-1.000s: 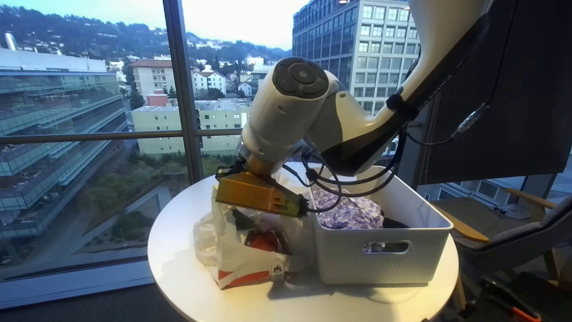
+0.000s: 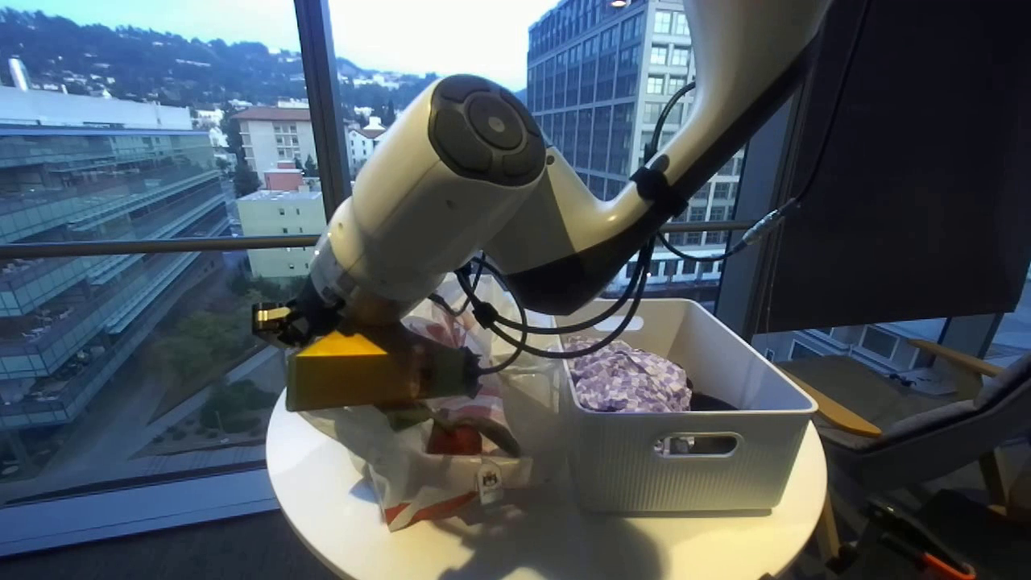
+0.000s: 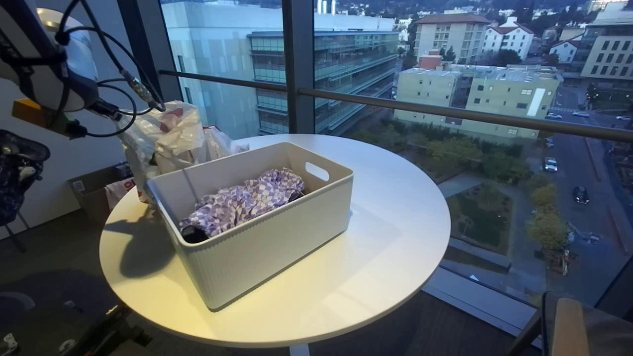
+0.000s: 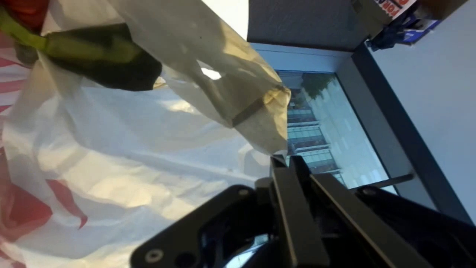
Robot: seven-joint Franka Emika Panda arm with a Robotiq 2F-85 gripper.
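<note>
A white plastic bag with red print (image 2: pixel 406 498) stands on the round table, its mouth spread wide. In the wrist view its wall (image 4: pixel 134 156) fills the left side, and the stretched rim runs to the fingertips. My gripper is shut on that rim, as far as the wrist view shows. Inside the bag lie a dark green item with a lighter stem (image 4: pixel 100 56) and something red (image 2: pixel 454 440). In exterior view 1, the orange camera housing (image 2: pixel 338 377) covers part of the bag. The fingertips are hidden in exterior view 2.
A light grey bin (image 3: pixel 267 255) stands right beside the bag, holding a purple and white checked cloth (image 3: pixel 249 199) and something dark. Window glass and a rail (image 3: pixel 474 115) lie behind the table. Bare white tabletop (image 3: pixel 391 201) extends past the bin.
The arm has swung left in exterior view 1, out toward the table's left edge. The bag's upper part is drawn left with it, tilting the bag. The bin has stayed put.
</note>
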